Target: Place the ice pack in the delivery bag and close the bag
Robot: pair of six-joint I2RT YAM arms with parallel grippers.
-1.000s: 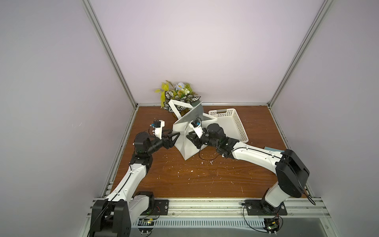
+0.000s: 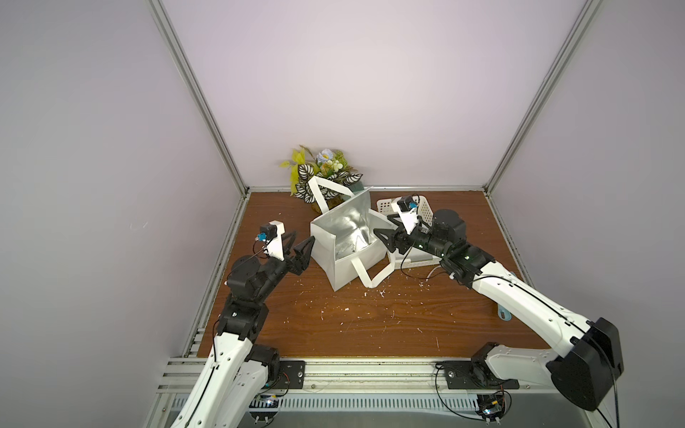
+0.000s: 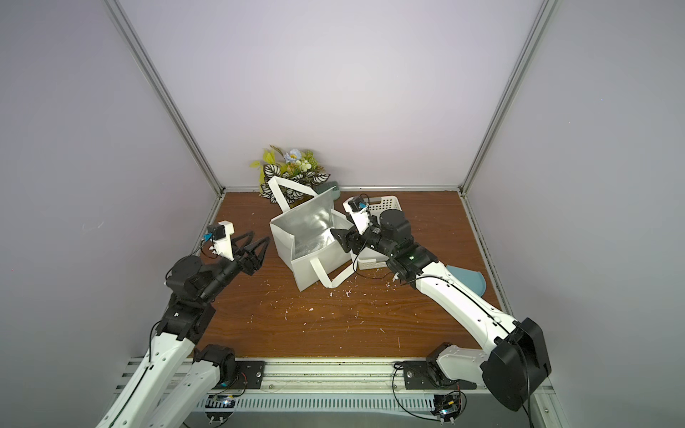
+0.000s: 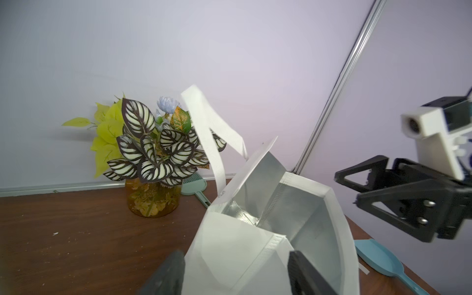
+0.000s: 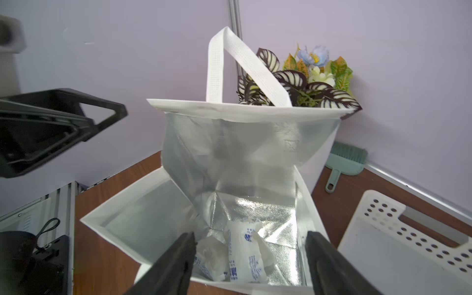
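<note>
The white delivery bag (image 2: 327, 254), silver-lined and wide open at the top, stands near the middle of the table. Down on its floor lie whitish packs with blue print, the ice pack (image 5: 245, 253) among them, visible in the right wrist view. My left gripper is open just left of the bag, with nothing held between its fingers. Over the bag's right side is my open right gripper, also empty. One handle rises at the back; the other (image 2: 372, 274) hangs over the front.
Behind the right gripper is a white perforated basket (image 5: 408, 241). A flower vase (image 4: 152, 196) stands behind the bag, beside a green brush (image 5: 346, 159). A blue dustpan (image 3: 467, 280) lies at the right. The front of the table holds only small scraps.
Both grippers have moved apart, left one leftward, right one rightward and up. The bag's front side has unfolded, so its mouth is wide open, and the front handle shows.
</note>
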